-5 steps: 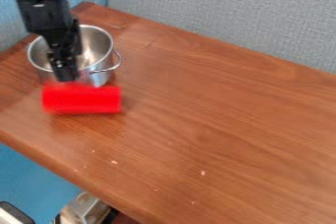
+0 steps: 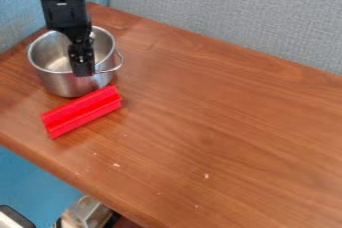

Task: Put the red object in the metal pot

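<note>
The red block [image 2: 83, 112], long and ridged, lies slantwise on the table just in front of the metal pot, outside it. Its upper right end is close to the pot's base; whether they touch I cannot tell. The shiny metal pot [image 2: 55, 80] stands upright at the table's left side, with a wire handle on its right. My black gripper [image 2: 83, 69] reaches down from above into the pot's mouth, away from the red block. Its fingers are small and dark here, so their spread cannot be made out. Part of the pot's inside is hidden behind the gripper.
Wide bare wooden table [image 2: 227, 122] extends to the right of the pot and block. A grey wall [image 2: 241, 12] runs along the back. The table's left front edge lies close to the block, with a metallic fixture [image 2: 88, 213] below it.
A second ago the red block was blurred and lay level across the pot's front; it has since turned and settled slantwise on the table. My gripper has shifted right over the pot.
</note>
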